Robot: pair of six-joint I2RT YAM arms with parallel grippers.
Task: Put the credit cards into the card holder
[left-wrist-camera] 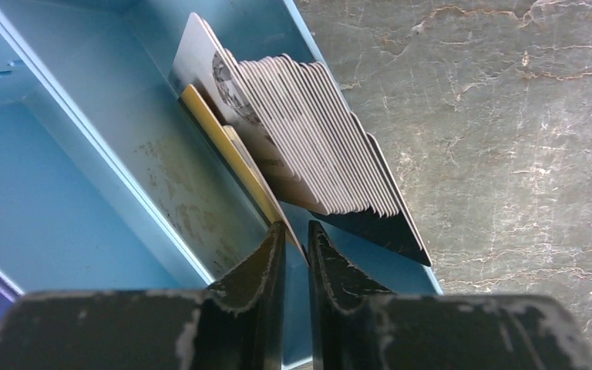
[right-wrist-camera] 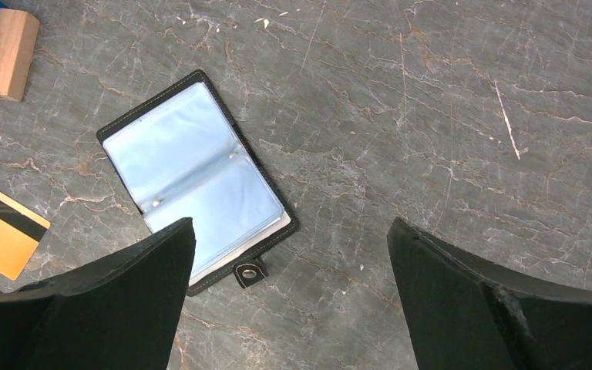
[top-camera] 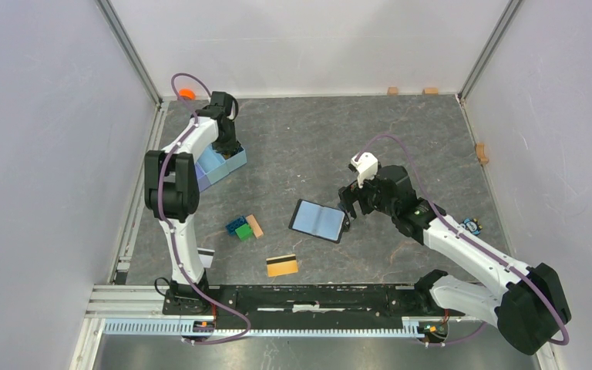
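In the left wrist view my left gripper reaches into a light-blue bin, its fingers a narrow gap apart. The corner of a thin white card [left-wrist-camera: 248, 154] stands in that gap; whether it is clamped does not show. A yellow card [left-wrist-camera: 220, 139] leans alongside it, beside a fanned stack of cards [left-wrist-camera: 316, 131]. The black card holder [right-wrist-camera: 264, 245] lies open on the table, clear sleeves up. Over the table near it, my right gripper is open and empty. An orange card [top-camera: 282, 268] with a black stripe lies near the front edge.
The blue bin [top-camera: 237, 163] stands at the back left. Blue and green toy bricks [top-camera: 243, 231] and a wooden block [top-camera: 254, 226] sit left of the card holder. A whitish card [top-camera: 206, 253] lies beside the left arm. The table's back middle is free.
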